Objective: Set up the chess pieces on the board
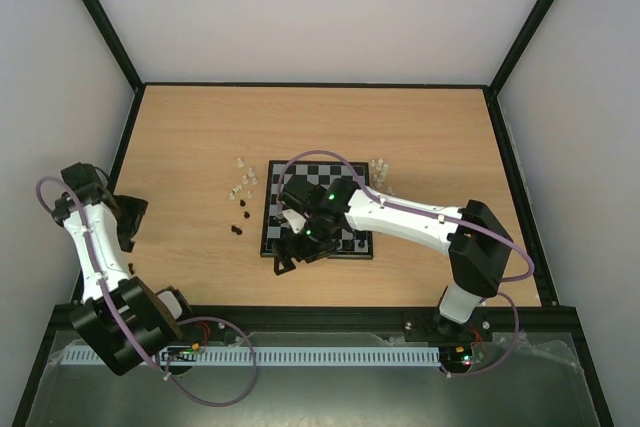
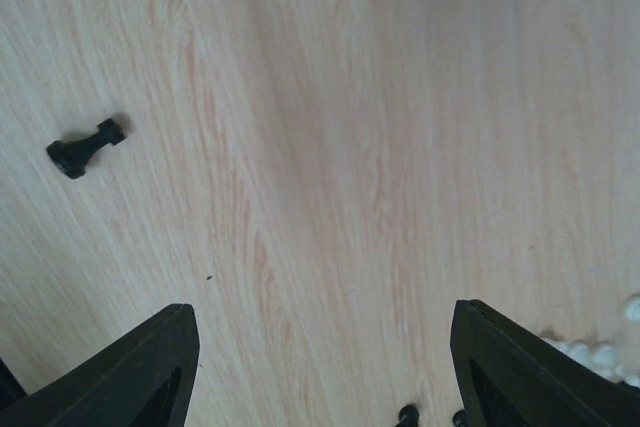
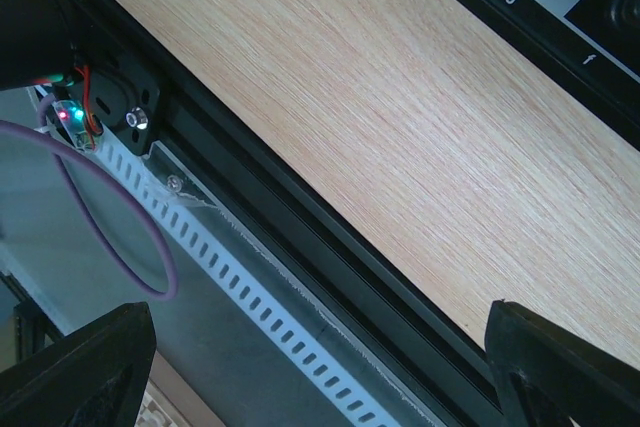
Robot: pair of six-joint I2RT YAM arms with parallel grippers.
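The chessboard (image 1: 318, 256) lies mid-table, partly hidden under my right arm; a few dark pieces (image 1: 361, 239) show on its near side. My right gripper (image 1: 284, 263) hangs over the board's near left corner. In the right wrist view its fingers (image 3: 85, 372) stand wide apart with nothing between them. My left gripper (image 1: 128, 237) is over the table's left side, open and empty, its fingers (image 2: 140, 372) spread. One black piece (image 2: 88, 147) lies on its side at the left in the left wrist view. Loose dark pieces (image 1: 236, 230) and white pieces (image 1: 240, 162) lie left of the board.
More white pieces (image 1: 380, 169) stand by the board's right edge. A black frame rail (image 1: 300, 313) runs along the table's near edge. The back of the table (image 1: 320, 122) is bare wood, as is most of the right side.
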